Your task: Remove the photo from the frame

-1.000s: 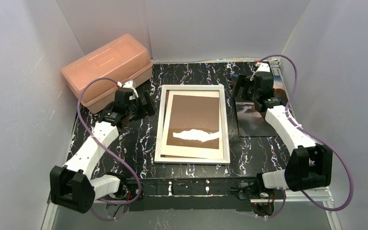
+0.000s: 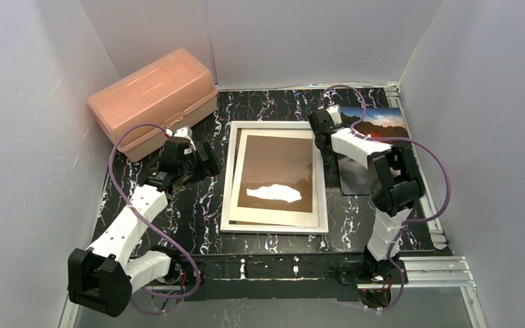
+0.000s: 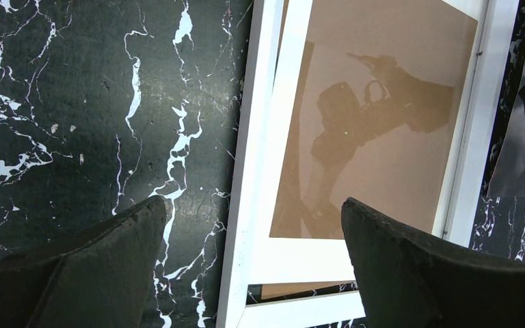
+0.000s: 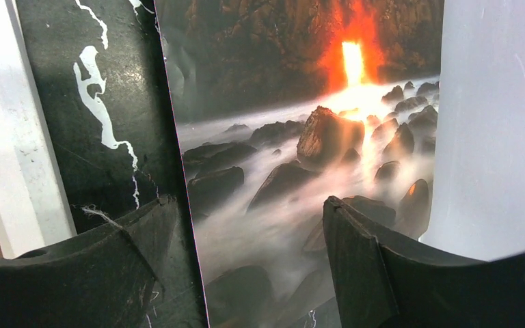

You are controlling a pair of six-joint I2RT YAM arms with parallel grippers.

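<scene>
A white frame [image 2: 225, 178] lies mid-table, holding a cream mat [image 2: 279, 219] around a brown sheet [image 2: 273, 160]; its left side fills the middle of the left wrist view. My left gripper [image 2: 208, 158] is open over the table just left of the frame, nothing between its fingers. My right gripper [image 2: 318, 121] is at the frame's upper right corner, beside a photo of glowing water and rocks [image 4: 280, 164]; in the right wrist view its fingers stand apart over that photo's left edge, with nothing seen held.
A pink closed box [image 2: 150, 96] sits at the back left. Grey walls enclose the back and sides. Dark marble table [image 2: 212, 212] is clear in front of and left of the frame.
My right arm has swung left from above the right-hand photo to the frame's upper right corner. The left arm shifted slightly; the frame looks unchanged.
</scene>
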